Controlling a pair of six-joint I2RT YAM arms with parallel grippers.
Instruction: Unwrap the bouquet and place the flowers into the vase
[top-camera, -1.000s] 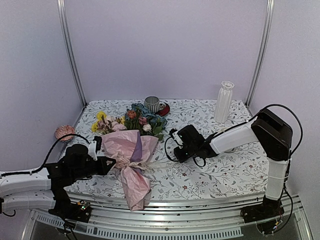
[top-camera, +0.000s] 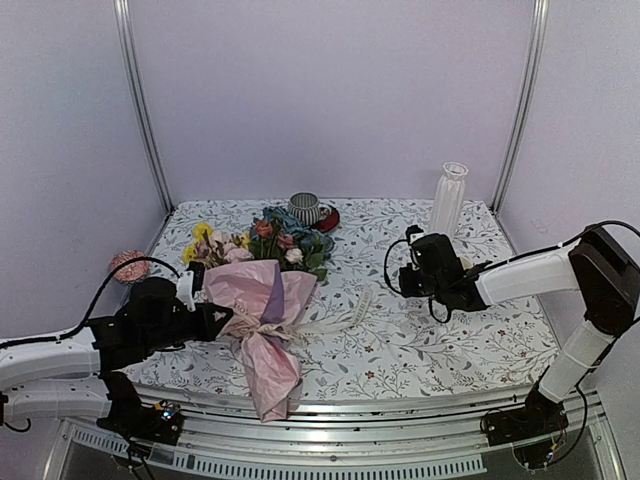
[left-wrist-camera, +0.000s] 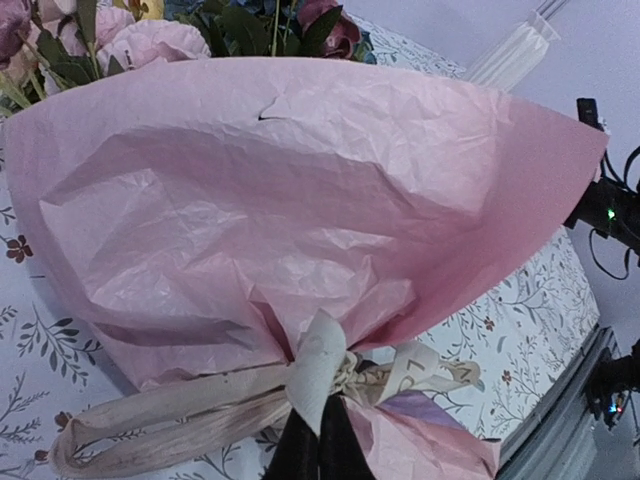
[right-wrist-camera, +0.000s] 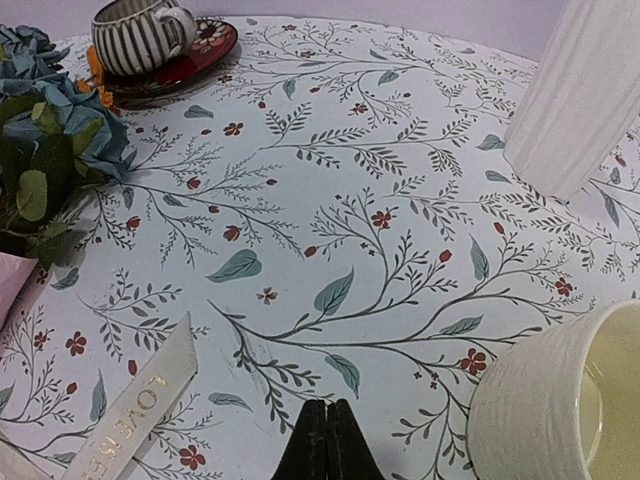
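A bouquet of mixed flowers (top-camera: 265, 230) in pink paper (left-wrist-camera: 300, 180), tied with a pale ribbon (right-wrist-camera: 140, 400), lies on the left half of the table. My left gripper is shut at the bow, with a pale strip of ribbon at its fingertips; whether it is held between them is unclear. My right gripper is shut with nothing visible between its fingers, above the table right of the bouquet. A tall white ribbed vase (top-camera: 448, 200) stands upright at the back right, beyond my right gripper.
A cream cup (right-wrist-camera: 525, 400) stands beside my right gripper. A striped cup (right-wrist-camera: 135, 50) on a red saucer sits at the back behind the flowers. A pink round object (top-camera: 130, 262) is at the left edge. The centre and front right are largely bare.
My right gripper has moved right and towards the back, away from the bouquet and ribbon. The left arm and bouquet look unchanged.
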